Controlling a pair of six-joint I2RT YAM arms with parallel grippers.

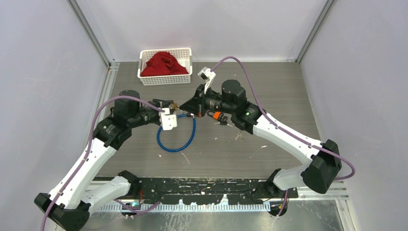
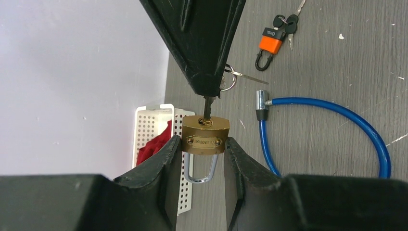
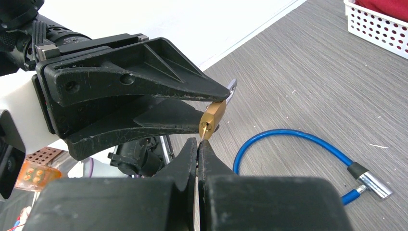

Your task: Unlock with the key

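Note:
In the left wrist view a brass padlock (image 2: 205, 132) is pinched between the fingertips of my left gripper, its keyhole facing the other arm and its silver shackle (image 2: 198, 179) pointing away. From the right fingertips (image 2: 207, 89) a key blade (image 2: 207, 108) reaches to the keyhole, its tip appearing to be in it. In the right wrist view my right gripper is shut on the key, whose thin blade (image 3: 204, 133) meets the brass face. Most of the key is hidden by the fingers. A ring with another key (image 2: 240, 74) hangs beside them. Whether the shackle is released, I cannot tell.
On the table below lie a blue cable lock (image 1: 176, 150), an orange padlock (image 1: 217, 116) with keys and some loose keys (image 1: 239, 135). At the back stands a white basket (image 1: 166, 81) with red cloth (image 1: 164, 64). The table's right side is clear.

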